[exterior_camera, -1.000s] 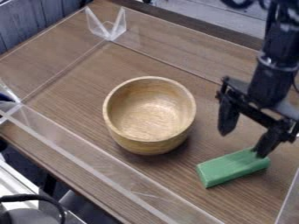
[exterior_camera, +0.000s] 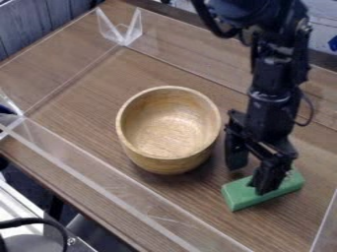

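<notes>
A black robot arm reaches down from the top right to my gripper, which is open, its fingers over a green rectangular block on the wooden table. One finger is at the block's top; whether it touches cannot be told.
A round wooden bowl stands left of the gripper, close by. The table is bare at the upper left. Clear plastic pieces stand along its edges, and a dark cable lies at the lower left corner.
My gripper has moved left and down over the green block, and the arm has shifted left. The block and the bowl look unmoved.
</notes>
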